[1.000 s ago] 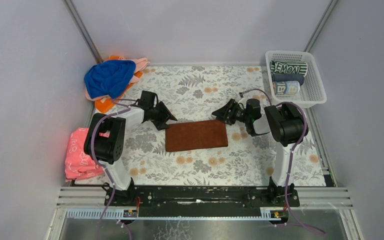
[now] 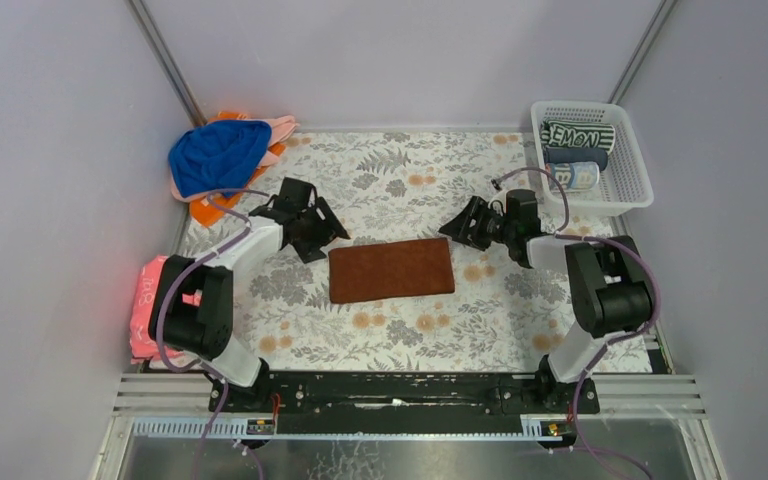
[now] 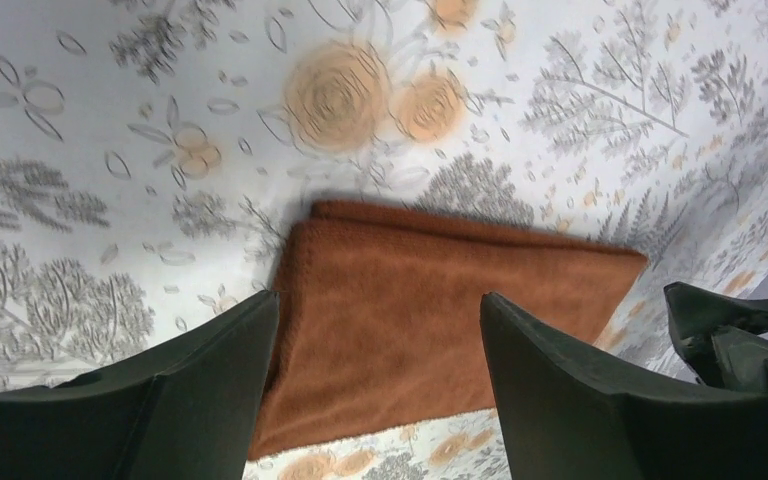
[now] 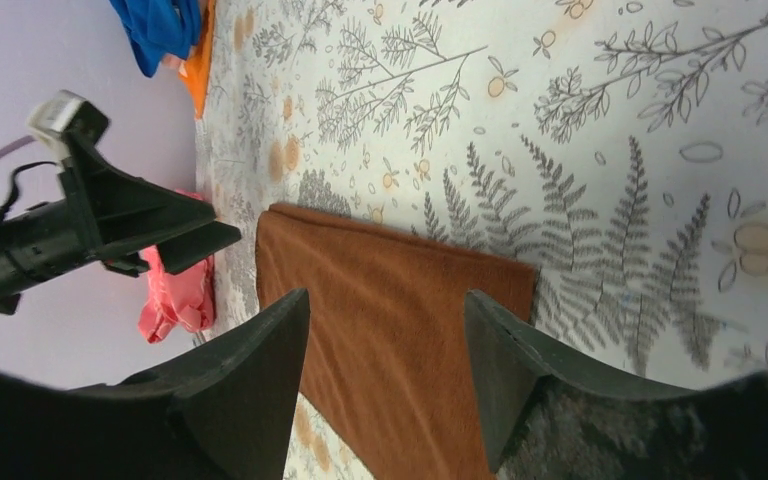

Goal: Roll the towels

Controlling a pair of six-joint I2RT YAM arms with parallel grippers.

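Observation:
A brown towel (image 2: 392,271) lies folded into a flat rectangle at the middle of the table. Its folded layers show along the far edge (image 3: 460,225) in the left wrist view. By the towel's far left corner, my left gripper (image 2: 336,248) stands open and apart from it. My right gripper (image 2: 452,240) hovers open near the far right corner. Bare space and towel are all that show between the spread fingers in the right wrist view. Neither gripper holds cloth.
A white basket (image 2: 640,185) at the back right holds several rolled towels (image 2: 578,136). Blue (image 2: 218,158), orange and pink cloths lie heaped at the back left. A coral-pink cloth (image 2: 148,310) rests at the left edge. Patterned tabletop (image 2: 400,340) around the brown towel is clear.
My right gripper has drawn away to the right from the towel's corner, its arm swinging outward. The left arm has shifted slightly left. The towel has barely moved.

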